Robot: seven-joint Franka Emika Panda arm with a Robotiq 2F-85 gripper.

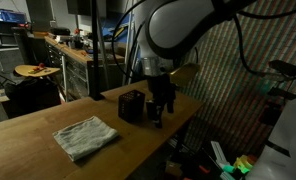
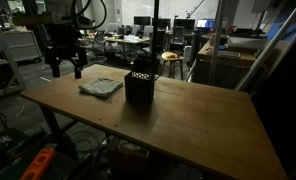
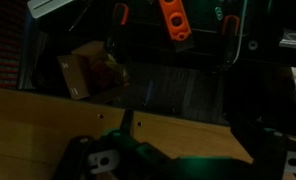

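Note:
A light grey folded cloth [image 1: 86,138] lies flat on the wooden table [image 1: 28,140]; exterior view 2 has the same cloth [image 2: 101,87] left of a black mesh box [image 2: 140,88]. In exterior view 1 the box [image 1: 131,105] stands behind and to the right of the cloth. My gripper [image 1: 162,114] is above the table's edge region, right of the box in that view. Its two fingers are apart, with nothing between them, and point down; exterior view 2 puts the gripper [image 2: 66,70] left of the cloth. Around the gripper, the wrist view shows table edge and dark floor.
Most of the tabletop [image 2: 203,115] is bare. A cardboard box [image 3: 91,70] and an orange-red tool [image 3: 175,20] sit beyond the table edge in the wrist view. A dark upright pole [image 2: 158,45] rises behind the mesh box.

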